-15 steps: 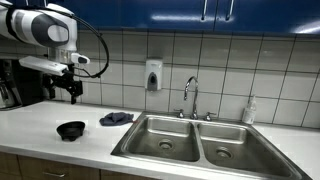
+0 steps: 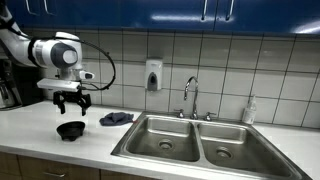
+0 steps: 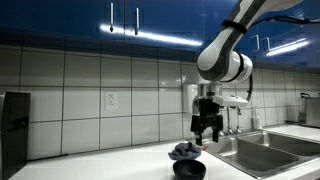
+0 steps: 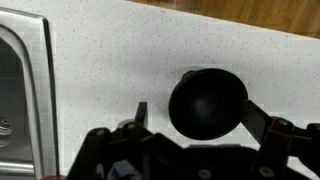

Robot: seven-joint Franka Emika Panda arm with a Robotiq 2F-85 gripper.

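Note:
A black bowl (image 2: 70, 131) stands upright on the white counter, left of the sink. Looking down in the wrist view, I see into the bowl (image 4: 207, 103), which appears empty. My gripper (image 2: 72, 108) points downward a short way above it, not touching it as far as the outside views show. Its two fingers stand wide apart in the wrist view, one on each side of the bowl's near part, with nothing held. In the second outside view the gripper (image 3: 207, 134) hangs above and to the right of the bowl (image 3: 189, 170).
A dark folded cloth (image 2: 117, 118) lies on the counter between the bowl and the double sink (image 2: 120, 150). A tap (image 2: 194, 95) rises behind the sink, and a clear bottle (image 2: 250, 110) stands farther right. The counter around the bowl is otherwise free.
Over the last second the arm has come down, bringing the open gripper closer to the bowl. Bowl and cloth have stayed in place.

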